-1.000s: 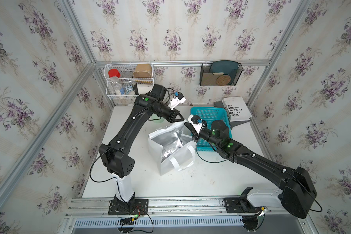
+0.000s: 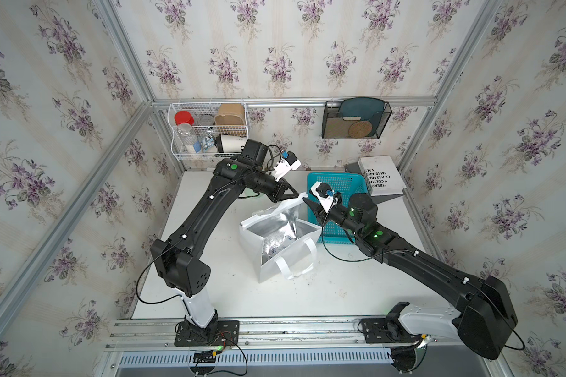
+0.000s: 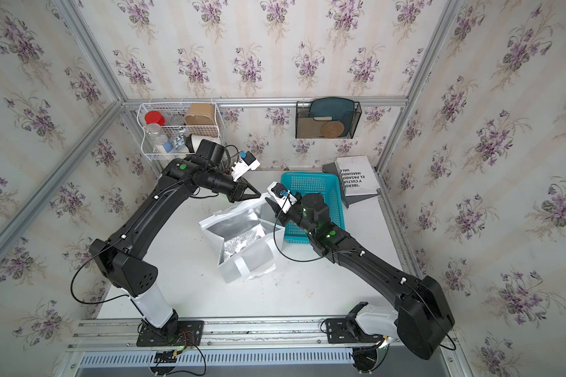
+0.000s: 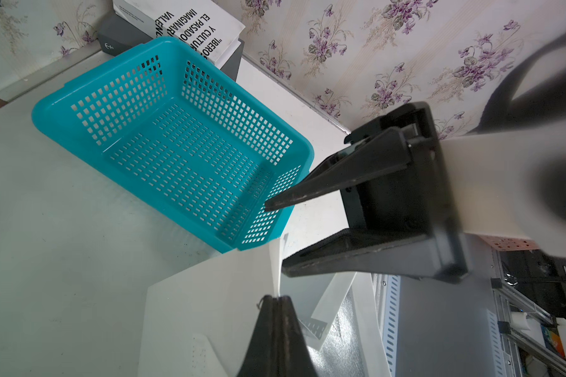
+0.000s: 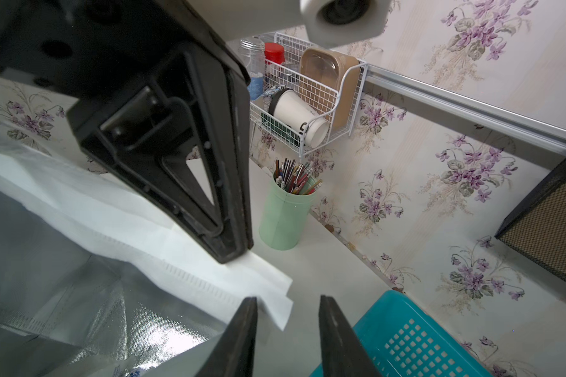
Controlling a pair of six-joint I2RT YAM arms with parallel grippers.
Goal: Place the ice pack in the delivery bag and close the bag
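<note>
The white delivery bag (image 2: 276, 264) stands open in the table's middle, its silver lining showing, some unclear contents at the bottom. My left gripper is at the bag's top back rim, shut, the white edge (image 4: 232, 282) at its fingertips; whether it grips it cannot be told. My right gripper stands open beside the rim's right end, nothing seen between its fingers. In the right wrist view the left gripper's dark finger (image 5: 223, 232) rests against the white rim. I cannot make out an ice pack for certain.
A teal basket (image 4: 107, 163) lies behind and right of the bag. A book on a grey stand (image 2: 380, 176) is at the back right, a pencil cup (image 5: 280, 220) at the back. Wire racks hang on the back wall. The table's front and left are clear.
My left gripper has moved slightly down toward the bag's rim, its arm shifting left. My right gripper has shifted a little, rising and turning near the bag's right end.
</note>
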